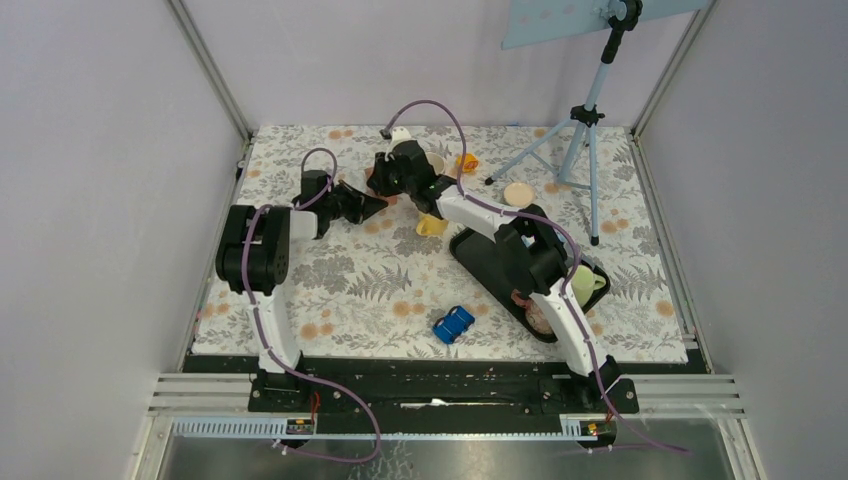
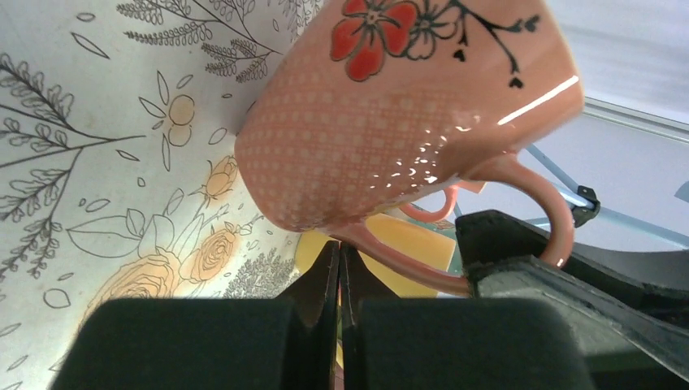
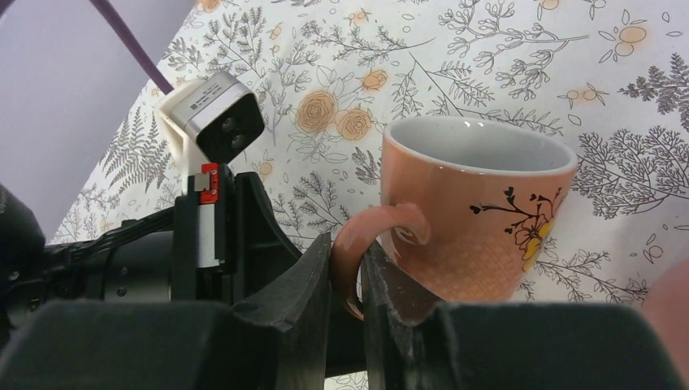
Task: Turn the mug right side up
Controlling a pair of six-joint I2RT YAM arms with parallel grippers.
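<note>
A pink mug with floral print (image 2: 406, 114) (image 3: 479, 219) is mostly hidden under the arms in the top view, at back centre. My right gripper (image 1: 378, 180) is shut on the mug's handle; in its wrist view the rim shows on top, slightly tilted, while in the left wrist view the mug looks tilted. My left gripper (image 1: 372, 204) is shut, its tips just beside the mug and handle, with nothing visible between them.
A yellow mug (image 1: 430, 226) is just right of the grippers. A black tray (image 1: 480, 262) with items lies to the right, a blue toy car (image 1: 453, 325) at front, a tripod (image 1: 590, 140) at back right. The front left is clear.
</note>
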